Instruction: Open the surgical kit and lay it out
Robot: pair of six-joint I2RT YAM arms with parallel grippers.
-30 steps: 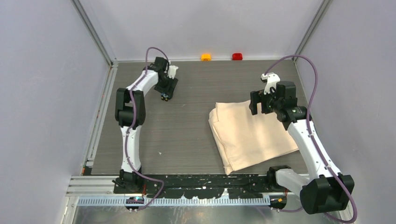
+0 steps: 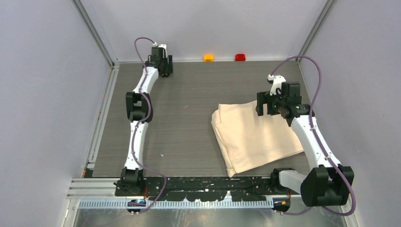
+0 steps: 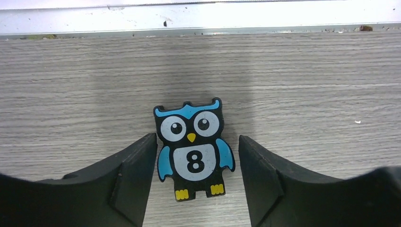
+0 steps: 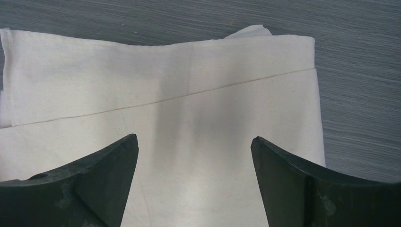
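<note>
A black owl figure [image 3: 194,151] with blue wings and an 8 on its belly lies face up on the table in the left wrist view. My left gripper [image 2: 166,67] is at the table's far left, its fingers [image 3: 137,175] apart on either side of the owl, with a narrow gap showing at the right. A cream cloth [image 2: 257,137] lies folded on the right of the table. Over its far edge, my right gripper [image 2: 265,104] stands open, nothing between its fingers. In the right wrist view a fold edge crosses the cloth [image 4: 203,127].
Along the back wall sit a yellow piece [image 2: 208,57] and a red piece [image 2: 240,57]. A metal rail [image 3: 198,16] runs just beyond the owl. Bare table lies between the left arm and the cloth.
Over the last second my left gripper and the owl have moved toward the back of the table and turned straighter. The right arm has shifted only slightly; the cloth looks unchanged.
</note>
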